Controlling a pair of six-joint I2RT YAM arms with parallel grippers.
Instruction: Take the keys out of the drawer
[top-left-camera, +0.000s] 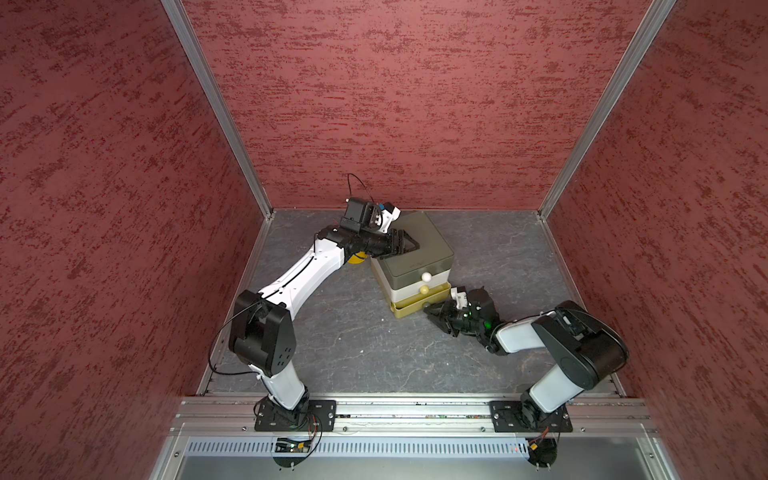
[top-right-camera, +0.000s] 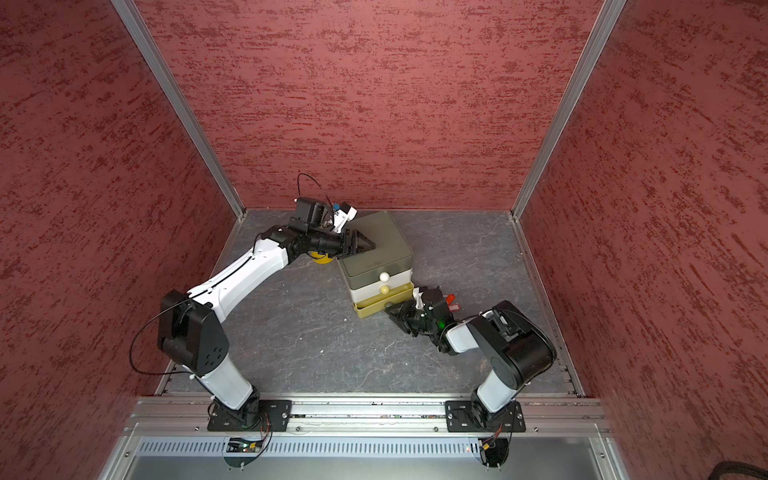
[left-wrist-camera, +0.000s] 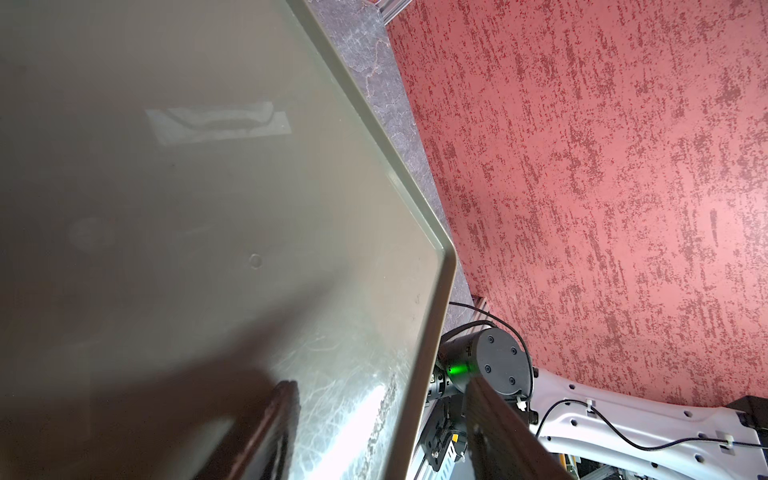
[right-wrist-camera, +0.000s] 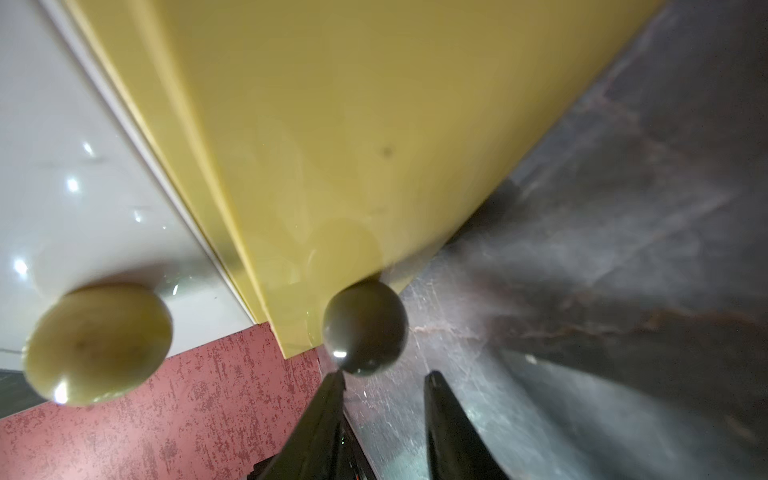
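A three-tier drawer box (top-left-camera: 422, 240) with olive top, white middle and yellow bottom drawer (top-right-camera: 372, 308) stands at centre, the bottom drawer pulled slightly out. Its dark round knob (right-wrist-camera: 364, 324) sits just ahead of my right gripper, whose fingers are apart with nothing between them in the right wrist view. My left gripper is open at the box's top, its blurred fingers either side of the top's rim. No keys are visible.
A yellow object (top-left-camera: 357, 257) lies partly hidden behind the left arm. A red object (top-right-camera: 450, 300) sits behind the right gripper. The floor in front of the box is clear; walls enclose the area.
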